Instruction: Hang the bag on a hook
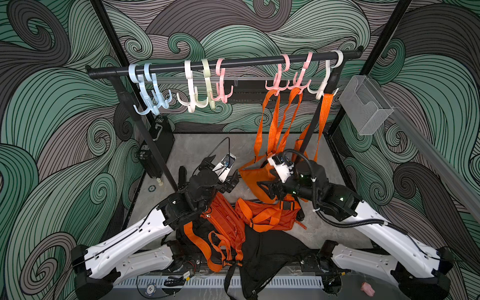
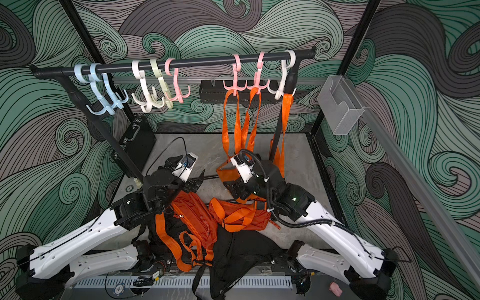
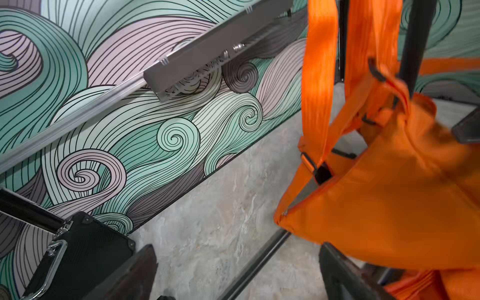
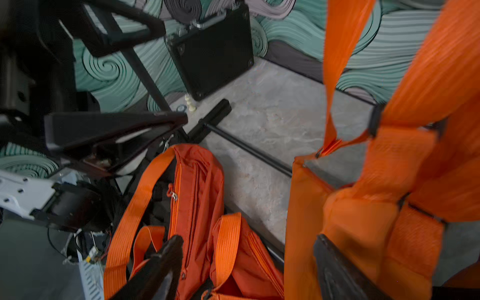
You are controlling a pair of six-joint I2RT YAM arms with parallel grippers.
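Observation:
Orange bags (image 1: 260, 175) hang by straps (image 1: 275, 125) from pink and white hooks (image 2: 235, 86) at the right of the rail. My left gripper (image 1: 227, 182) is open, facing the hanging orange bag (image 3: 380, 210), with nothing between its fingers. My right gripper (image 1: 272, 187) is open beside that bag, above the bags lying below; its fingers (image 4: 340, 270) show at the bottom of the right wrist view. Red-orange bags (image 2: 195, 220) lie with black fabric (image 2: 230, 260) on the floor.
Free blue, white, green and pink hooks (image 1: 150, 100) hang on the rail's left. A black case (image 1: 155, 145) stands at the left, a mesh holder (image 1: 365, 105) at the right. Some bare floor shows around the bags.

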